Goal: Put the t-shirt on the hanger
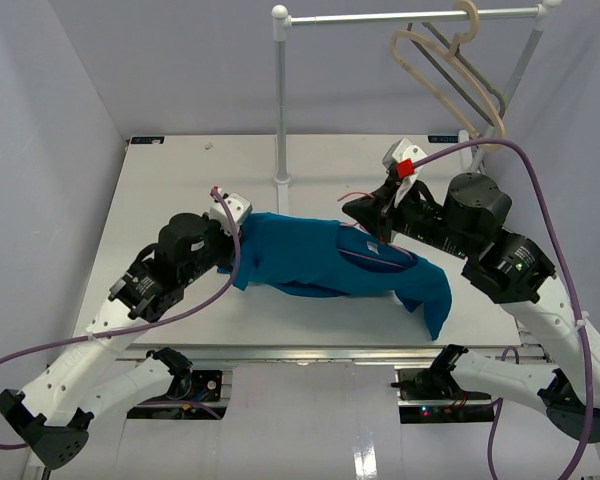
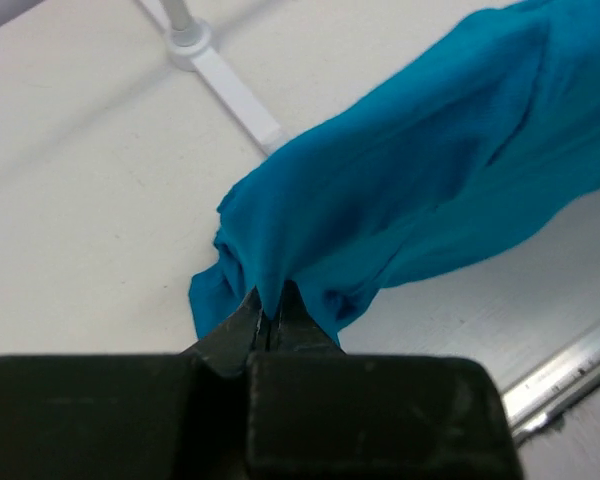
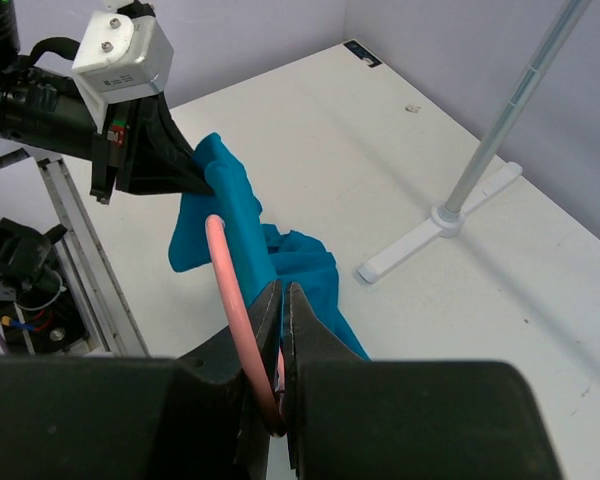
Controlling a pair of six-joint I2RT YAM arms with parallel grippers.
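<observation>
The teal t-shirt [image 1: 320, 260] is stretched across the middle of the table. My left gripper is shut on its bunched left end. A pink hanger [image 3: 230, 295] lies partly within the shirt, its hook rising near my right gripper, which is shut on it. In the top view the hanger's lower bar shows along the shirt's right part, whose end hangs down toward the front edge.
A white rail [image 1: 410, 16] on posts stands behind, with beige and grey hangers [image 1: 440, 70] at its right. The table [image 1: 160, 180] is clear at back left. A metal strip runs along the front edge.
</observation>
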